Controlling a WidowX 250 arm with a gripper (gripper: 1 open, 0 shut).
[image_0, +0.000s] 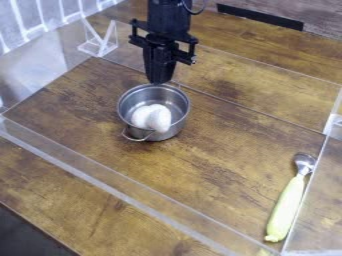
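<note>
A steel pot with side handles stands upright on the wooden table, left of centre. Inside it is a white rounded object. My black gripper is above the pot's back rim; whether it is open or shut is unclear. On the right lies a ladle or spoon with a steel end and a pale yellow-green handle.
Clear plastic walls edge the wooden work area. A clear plastic bracket is at the back left. The middle and front of the area are clear.
</note>
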